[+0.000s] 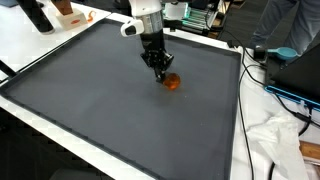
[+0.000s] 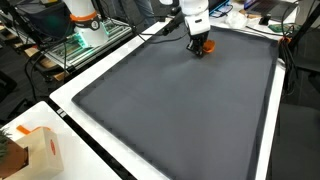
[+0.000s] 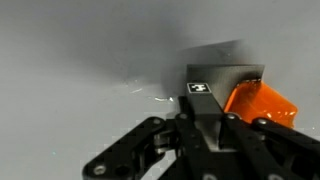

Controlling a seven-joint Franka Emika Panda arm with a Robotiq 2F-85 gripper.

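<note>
In the wrist view my gripper is shut on a dark item that has a small black-and-white mark. Its flat dark edge shows just past the fingertips, and the rest is hidden beneath the gripper. Right beside it lies an orange, translucent piece; whether the two are joined, I cannot tell. Exterior view 1 has the gripper low over the grey surface, with the orange piece close by on its right. From the other side, the orange piece appears against the gripper.
The grey tabletop is broad and bare in front of and left of the gripper. Cables and a white plastic bag lie beyond its right edge. A pale box with an orange item beside it stands outside the table's far left corner.
</note>
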